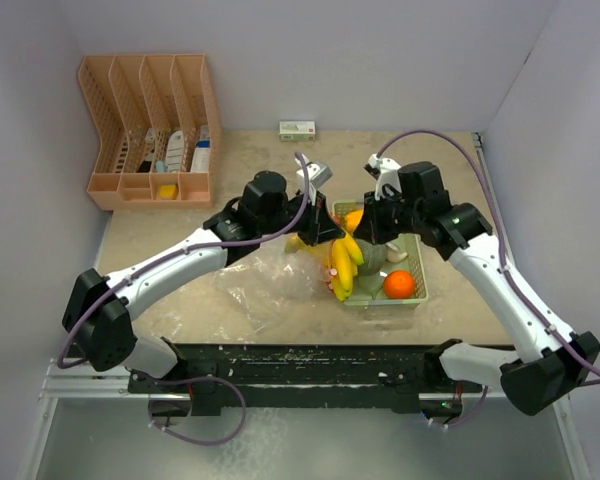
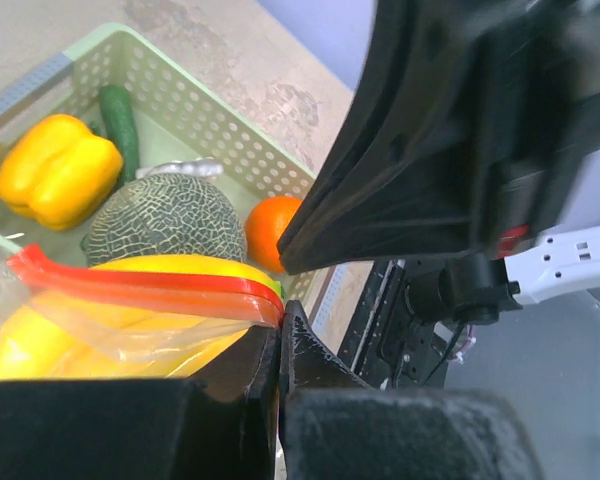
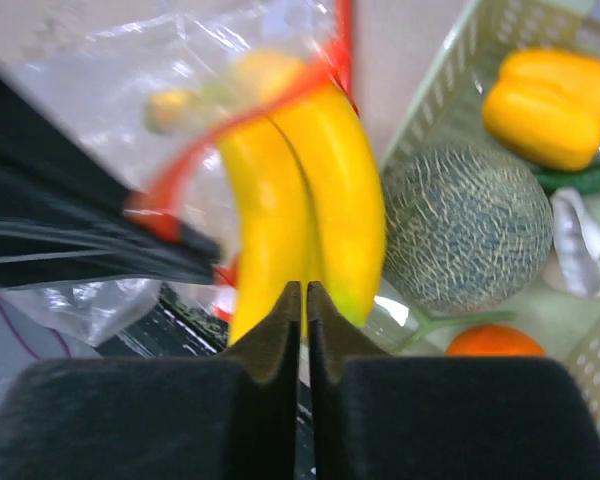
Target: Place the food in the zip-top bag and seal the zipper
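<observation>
My left gripper is shut on the bag's red zipper edge (image 2: 150, 285), with clear plastic hanging from it. The bananas (image 3: 330, 200) lie behind that plastic, at the left of the green basket (image 1: 390, 304). The bag's clear body (image 1: 265, 290) spreads over the table. My right gripper is shut, pointing down just right of the left one; in its own view its tips overlap the bananas, and I cannot tell what is between them.
The basket holds a yellow pepper (image 2: 55, 170), a cucumber (image 2: 120, 130), a melon (image 2: 165, 220) and an orange (image 2: 270, 230). An organizer (image 1: 100, 190) stands back left; the back middle table is mostly clear.
</observation>
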